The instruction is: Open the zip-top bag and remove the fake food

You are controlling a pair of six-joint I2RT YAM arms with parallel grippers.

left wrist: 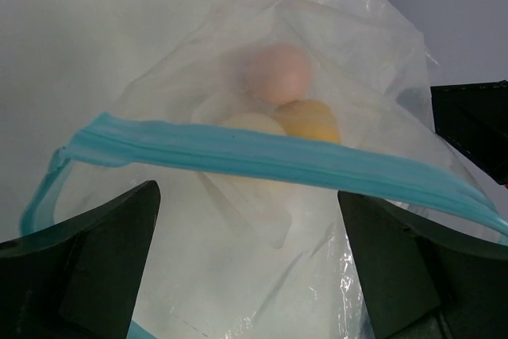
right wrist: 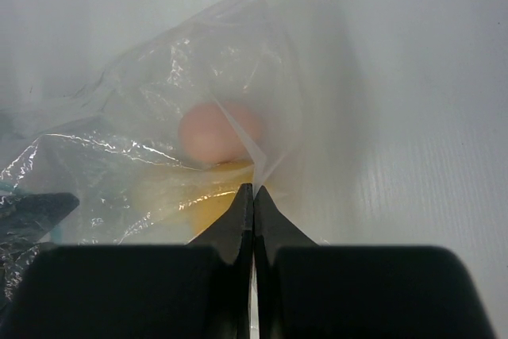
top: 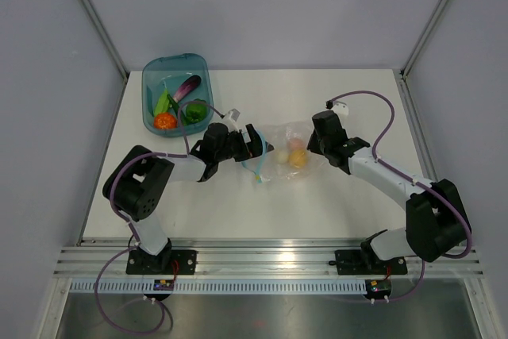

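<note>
The clear zip bag (top: pixel 278 171) lies mid-table, its blue zip strip (left wrist: pixel 262 152) parted into an open mouth. Inside it are a reddish ball-shaped food (left wrist: pixel 279 74), a yellow-orange one (left wrist: pixel 311 121) and a pale one (left wrist: pixel 252 123), bunched away from the mouth. My left gripper is open at the mouth, its fingers spread between the zip edges and apart from the food. At the bag's other end, my right gripper is shut, with a fold of the thin film running between its fingertips. The yellow food lies partly behind those fingers.
A teal bin (top: pixel 198 66) at the back left holds an eggplant (top: pixel 187 86), an orange-red vegetable (top: pixel 165 121), a green pepper (top: pixel 195 111) and other green food. The front and back right of the white table (top: pixel 238 216) are clear.
</note>
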